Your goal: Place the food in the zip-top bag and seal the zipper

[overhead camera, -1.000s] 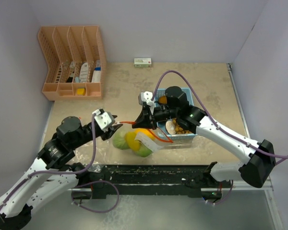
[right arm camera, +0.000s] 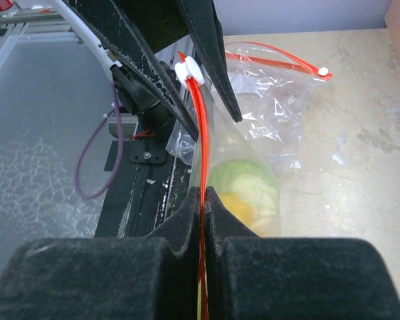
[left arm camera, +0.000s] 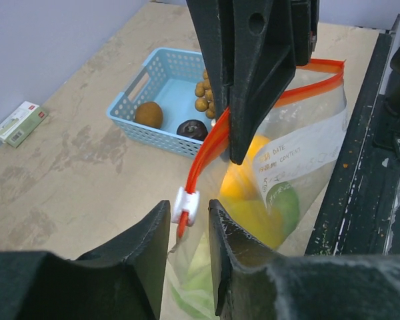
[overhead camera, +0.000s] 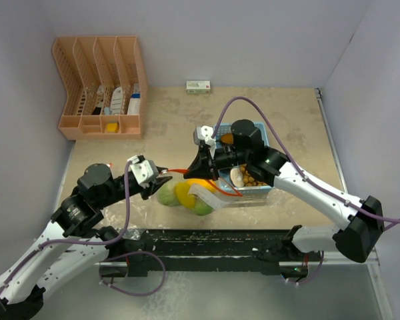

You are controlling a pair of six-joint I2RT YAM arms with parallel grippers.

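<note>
A clear zip bag (left arm camera: 300, 147) with an orange zip edge (overhead camera: 177, 171) hangs between my grippers, its mouth side up. Inside are a yellow food (overhead camera: 185, 195) and green ones (overhead camera: 167, 193). My right gripper is shut on the orange zip edge, which runs straight out between its fingertips. At the zip's other end sits a white slider (left arm camera: 185, 205). My left gripper (overhead camera: 167, 175) stands part open there, one finger (right arm camera: 221, 83) on each side of the slider and zip. In the left wrist view, gaps show between the slider and both fingers, so nothing is gripped.
Behind the right gripper is a blue basket (left arm camera: 150, 137) with brown and dark foods. Another clear bag with an orange zip (right arm camera: 273, 63) lies flat on the left. A pink divided rack (overhead camera: 70, 127) and a small box (overhead camera: 198, 87) stand at the back. The table's middle back is clear.
My left gripper has shifted slightly nearer the front edge. The right gripper and the bag have stayed almost still.
</note>
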